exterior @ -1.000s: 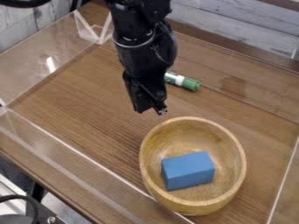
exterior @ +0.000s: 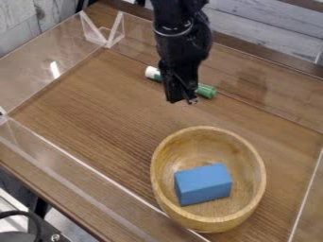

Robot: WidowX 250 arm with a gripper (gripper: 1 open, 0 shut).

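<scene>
My black gripper [exterior: 180, 87] hangs at the upper middle of the camera view, over a small green-and-white cylindrical object [exterior: 205, 91] lying on the wooden table, partly hidden behind it. The gripper looks shut, with nothing visible between its fingers. In the lower right stands a tan round bowl [exterior: 165, 187] with a blue rectangular block [exterior: 202, 182] inside it.
The wooden table [exterior: 89, 123] is otherwise clear at the left and middle. Clear plastic edging runs along the left, and a small white plastic piece [exterior: 106, 33] is at the upper left. A wooden ledge crosses the back right.
My gripper has moved up the frame and slightly right, away from the bowl toward the green-and-white object, which is now partly behind it. The bowl and block are unchanged.
</scene>
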